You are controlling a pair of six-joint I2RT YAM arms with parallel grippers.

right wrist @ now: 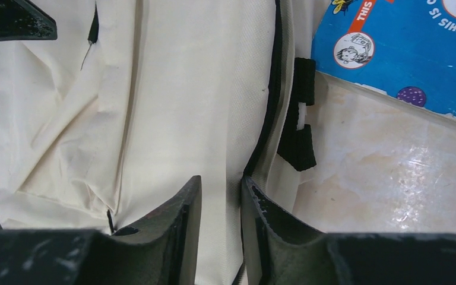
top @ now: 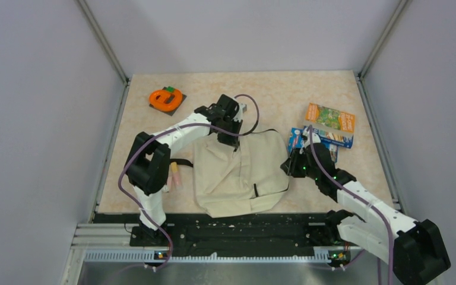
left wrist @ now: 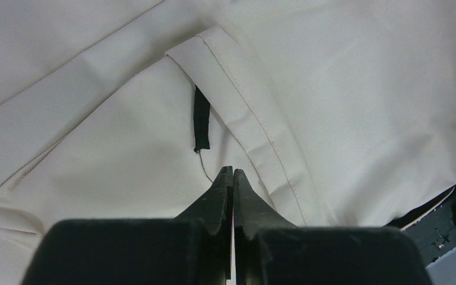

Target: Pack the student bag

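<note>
A cream cloth bag (top: 217, 184) lies flat in the middle of the table. Its black zipper pull (left wrist: 201, 122) pokes out from under a stitched flap, a thin cord hanging from its end. My left gripper is shut with nothing between its fingers; the pull lies free beyond the tips, up and to the left in the left wrist view. Over the bag's right edge, my right gripper stands open. Its fingers (right wrist: 255, 208) are apart, with the bag's side seam between or just under them; contact there I cannot tell.
Blue and orange books (top: 332, 122) lie right of the bag, behind the right arm. An orange pumpkin-shaped item (top: 165, 100) sits at the back left. Pinkish tubes (top: 175, 175) lie left of the bag, partly behind the left arm. The back middle is bare.
</note>
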